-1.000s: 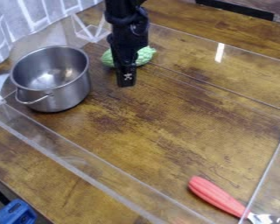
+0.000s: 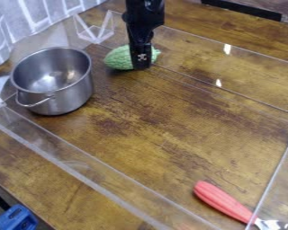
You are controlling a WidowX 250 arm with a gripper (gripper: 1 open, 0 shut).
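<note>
My black gripper (image 2: 140,56) is at the upper middle, low over a pale green, bumpy oblong vegetable (image 2: 118,59), partly covering it. Whether its fingers are open or shut on the vegetable I cannot tell. A steel pot (image 2: 53,83) with wire handles stands to the left of the vegetable.
A red-handled utensil (image 2: 221,199) lies at the bottom right. Clear plastic walls (image 2: 98,180) border the wooden work area. A blue object (image 2: 15,218) sits in the bottom left corner. The middle of the wood surface is clear.
The gripper has moved up the view and rightward, over the vegetable.
</note>
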